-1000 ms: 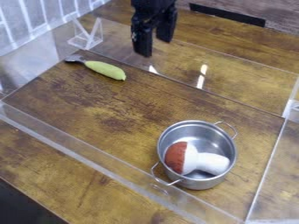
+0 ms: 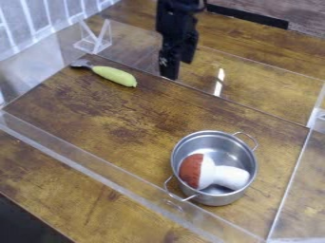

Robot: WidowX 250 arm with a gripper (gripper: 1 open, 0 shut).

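My black gripper [image 2: 169, 65] hangs at the top middle of the camera view, open and holding nothing, behind and to the right of a pale yellow-green corn-like toy [image 2: 114, 76] with a dark end. A steel pot [image 2: 216, 195] with two handles stands at the lower right. Inside it lies a mushroom toy with a red-brown cap [image 2: 191, 171] and a white stem.
Clear low plastic walls [image 2: 152, 215] surround the wooden work surface [image 2: 102, 133]. A clear angular piece [image 2: 93, 38] stands at the back left. The middle of the surface is bare.
My gripper has moved slightly from where it was, now lower in the view and a little to the right of its earlier place. The toy and pot have not moved.
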